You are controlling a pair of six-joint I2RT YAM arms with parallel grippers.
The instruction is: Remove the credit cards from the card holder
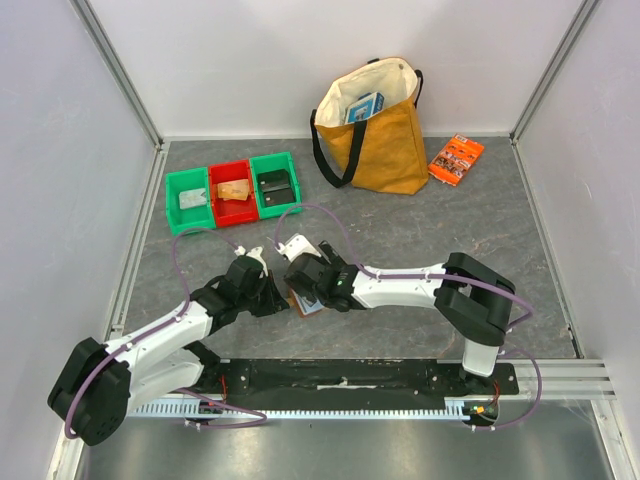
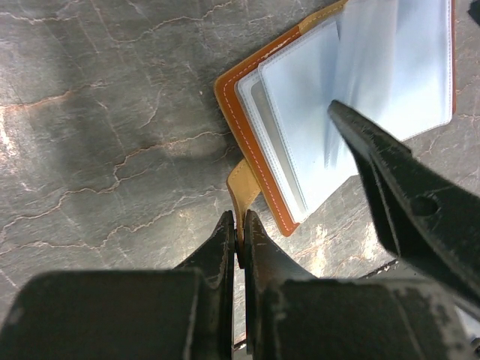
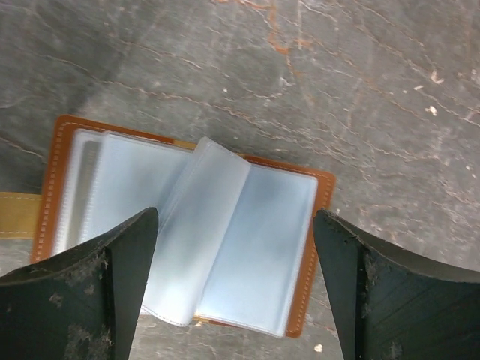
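Note:
The brown card holder lies spread on the table, its translucent white sleeves facing up. One sleeve leaf stands curled up from the others near the middle. My left gripper is shut on the holder's tan strap, just outside its edge. Over the sleeves, my right gripper is open, with the raised leaf below and between its spread fingers. One right finger also reaches across the left wrist view. I cannot make out any separate card. In the top view, the arms cover most of the holder.
Green and red bins stand at the back left, holding a few flat items. A yellow bag stands at the back, with an orange packet to its right. The table in front of the bins is clear.

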